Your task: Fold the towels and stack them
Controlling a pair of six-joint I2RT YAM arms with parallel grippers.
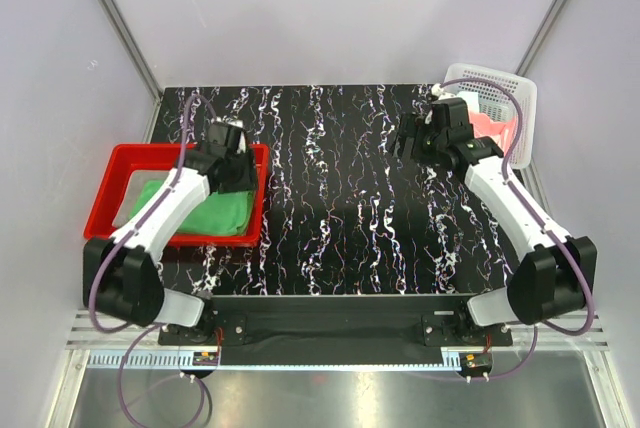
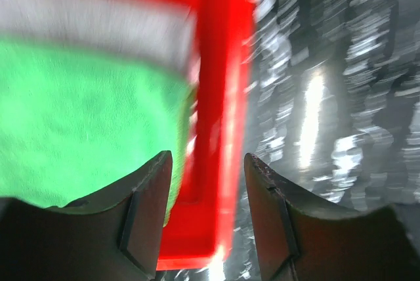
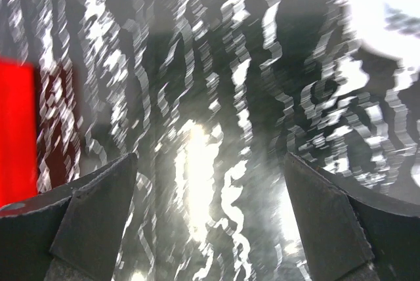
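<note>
A folded green towel (image 1: pixel 210 216) lies on a grey one (image 1: pixel 140 183) inside the red tray (image 1: pixel 105 193) on the left. My left gripper (image 1: pixel 237 180) is over the tray's right part; in its wrist view the fingertips (image 2: pixel 157 166) are part open above the green towel's edge and tray wall, with nothing visible between them. My right gripper (image 1: pixel 405 136) stands open over the bare table at the right, its fingers empty. Pink cloth (image 1: pixel 490 128) and white cloth lie in the white basket (image 1: pixel 525 108) behind the right arm.
The middle of the black marbled table (image 1: pixel 330 198) is clear. Side walls and a back wall bound the table.
</note>
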